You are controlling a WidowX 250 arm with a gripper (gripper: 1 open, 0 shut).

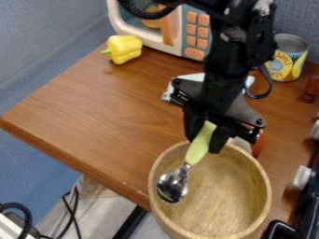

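Note:
The black gripper (210, 131) is shut on the pale yellow-green handle of a spoon (173, 184), which hangs tilted over a round wooden bowl (237, 205). The metal spoon head is down at the left inside part of the bowl's outline; whether it touches the bowl cannot be told.
A yellow pepper (123, 49) and a toy microwave (162, 28) are at the back. A can (284, 61) stands back right, a red bottle (312, 90) beside it. The left of the wooden table (88, 121) is clear.

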